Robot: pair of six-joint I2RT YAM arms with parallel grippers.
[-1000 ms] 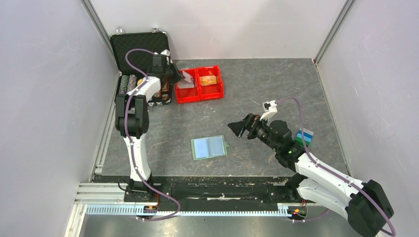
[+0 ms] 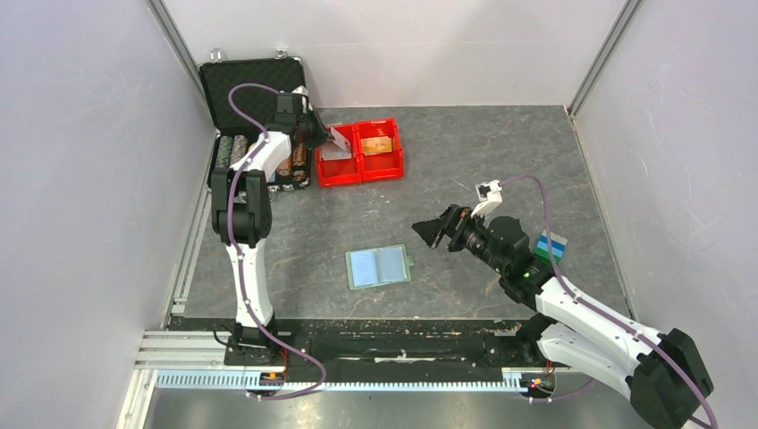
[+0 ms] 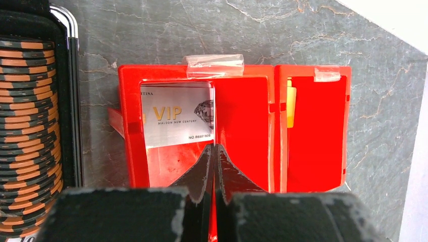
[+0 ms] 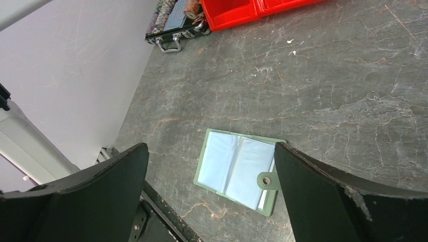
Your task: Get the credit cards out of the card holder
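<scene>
My left gripper is shut on a thin card (image 2: 340, 139), which shows almost edge-on in the left wrist view. That card stands over the left compartment of the red box (image 3: 132, 151). A silver VIP card (image 3: 174, 113) lies inside that compartment, beneath the held one. In the top view a gold card (image 2: 376, 144) rests in the right compartment. The card holder (image 2: 379, 266), green-edged with clear pale sleeves, lies spread flat on the grey table. Well above it, my right gripper stands open and empty.
A black case (image 2: 253, 83) with rows of poker chips sits left of the red box, its lid up. Blue, green and white cards (image 2: 552, 246) lie beside the right arm. Bare table stretches between box and holder.
The right arm has shifted only very slightly; the card holder has not moved.
</scene>
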